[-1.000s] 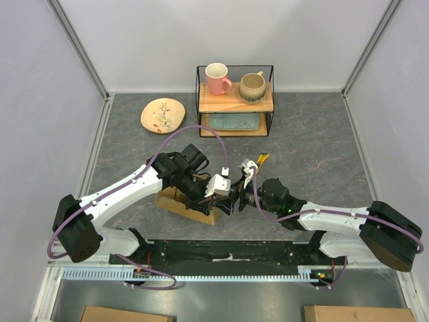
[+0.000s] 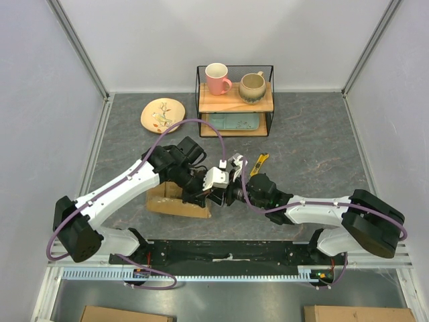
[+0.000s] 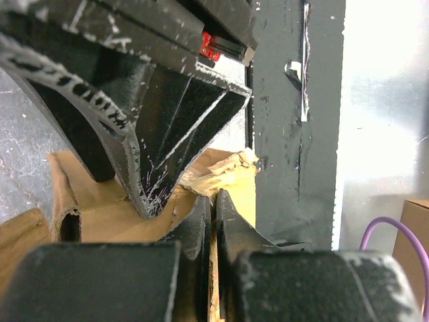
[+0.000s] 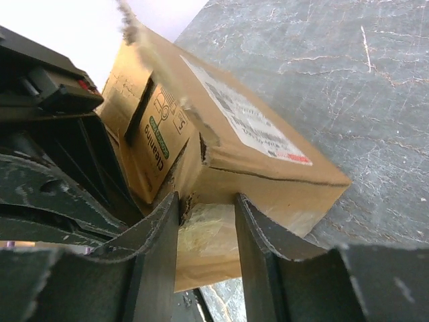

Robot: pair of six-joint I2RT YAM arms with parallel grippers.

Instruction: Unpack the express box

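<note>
The express box (image 2: 174,206) sits at the front left, mostly hidden under both arms in the top view. In the left wrist view my left gripper is shut at the torn edge of the cardboard (image 3: 134,225); whether anything thin is between its fingers is hidden. In the right wrist view the box (image 4: 268,194) is tilted, label up, and my right gripper stands partly open with its fingers around a lower corner of it.
A yellow cutter (image 2: 260,163) lies behind the right arm. A plate (image 2: 161,115) and a rack (image 2: 234,134) with mugs stand at the back. The counter is clear at the right.
Both arms and the box have shifted left in the top view, the right arm by more.
</note>
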